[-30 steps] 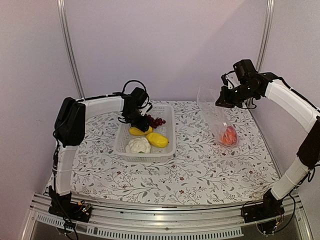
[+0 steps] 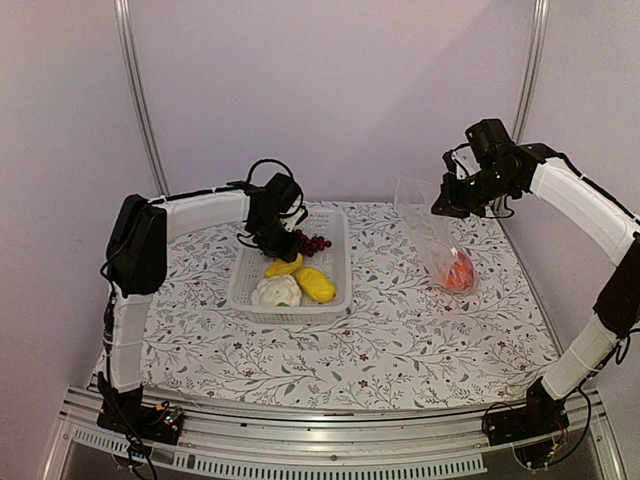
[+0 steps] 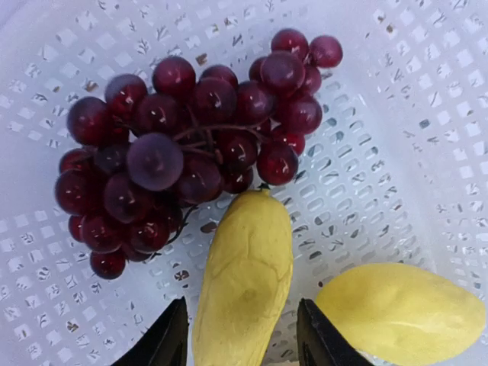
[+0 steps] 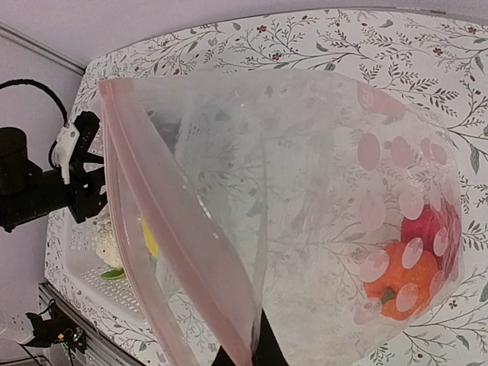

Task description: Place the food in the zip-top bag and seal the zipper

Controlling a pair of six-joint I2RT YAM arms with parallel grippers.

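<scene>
In the top view a white basket (image 2: pixel 243 305) holds cauliflower (image 2: pixel 276 291), red grapes (image 3: pixel 213 100), a long yellow squash (image 3: pixel 244 274) and another yellow item (image 3: pixel 400 313). My left gripper is open over the long squash, its fingertips either side of the lower part; whether they touch it is unclear. My right gripper is shut on the rim of the clear zip bag (image 4: pixel 297 191), which hangs with its mouth up. An orange item (image 4: pixel 400 278) and a red one (image 4: pixel 419 225) sit at its bottom.
The patterned table (image 2: pixel 390 350) is clear in front and between the basket and the bag. Walls stand at the back and both sides.
My left gripper has moved slightly to the right over the yellow food. The right arm and bag have stayed still.
</scene>
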